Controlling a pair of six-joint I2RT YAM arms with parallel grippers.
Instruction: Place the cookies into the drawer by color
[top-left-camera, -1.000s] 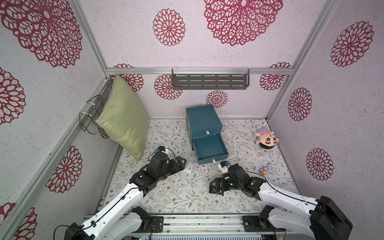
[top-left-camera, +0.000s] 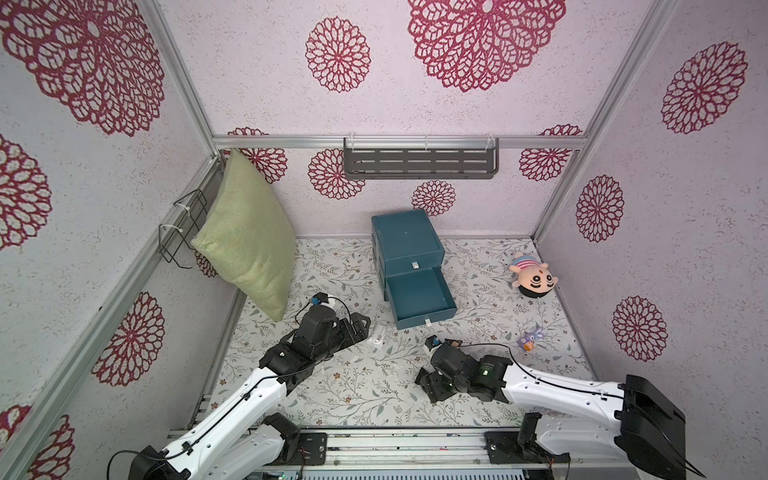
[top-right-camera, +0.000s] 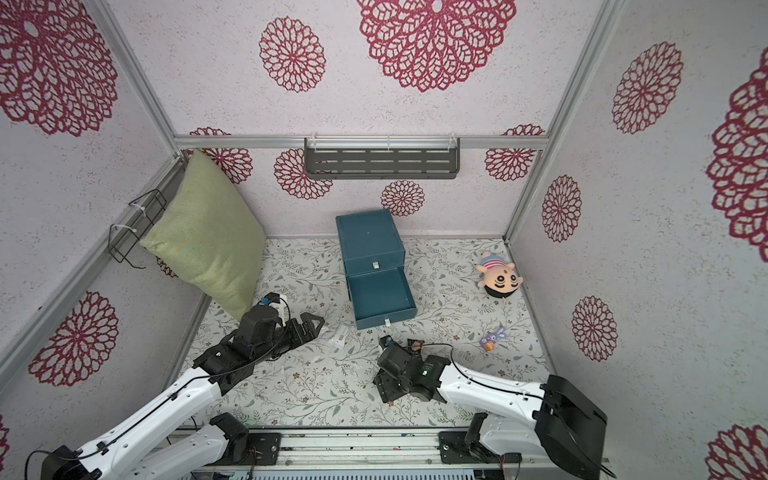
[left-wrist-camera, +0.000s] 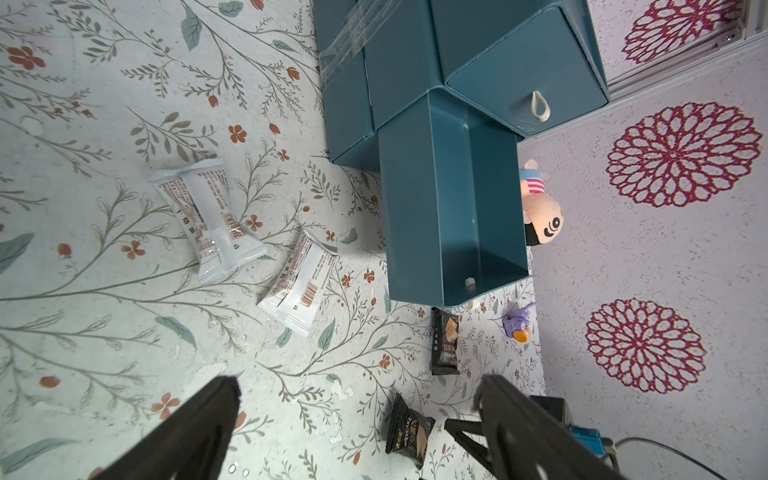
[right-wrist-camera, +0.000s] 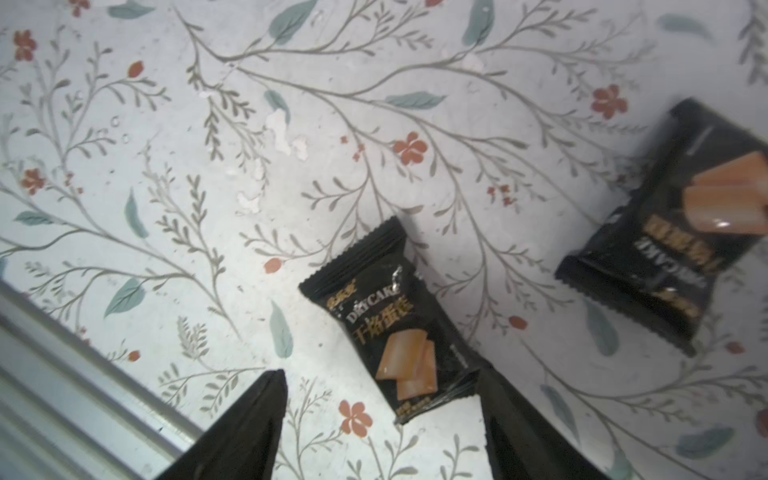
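Observation:
Beneath my open right gripper lies a black cookie packet (right-wrist-camera: 396, 320), flat on the table and slightly ahead of the fingers, with nothing gripped. A second black packet (right-wrist-camera: 676, 228) lies farther right in the right wrist view. Two white cookie packets (left-wrist-camera: 206, 216) (left-wrist-camera: 300, 280) rest beside the drawer box in the left wrist view. My left gripper hangs open and empty above the table, with the white packets ahead of it. The blue-green drawer box (top-left-camera: 406, 238) has its lower drawer (top-left-camera: 421, 297) pulled out and empty; its upper drawer is closed.
A plush doll (top-left-camera: 533, 276) lies at the right, with a small purple toy (top-left-camera: 529, 340) nearer the front. The green cushion (top-left-camera: 248, 236) leans at the left. A grey shelf (top-left-camera: 420, 163) hangs on the back wall. The front left of the table is clear.
My right arm has lowered and shifted toward the front of the table, its gripper turning a little. The left arm has hardly moved, and the drawer is unchanged.

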